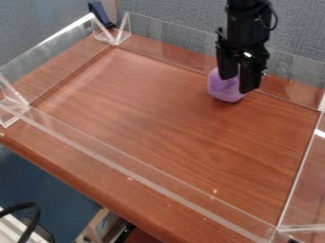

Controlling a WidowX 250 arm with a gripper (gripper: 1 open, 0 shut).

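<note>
A purple rounded object rests on the wooden table near the back right. The black robot gripper hangs from the top right directly over it and partly in front of it, covering its upper right part. Whether the fingers are open or shut on the object cannot be made out.
Low clear acrylic walls ring the tabletop, the back one close behind the purple object. The middle and front of the table are bare. Cables and a small board sit beyond the lower left edge.
</note>
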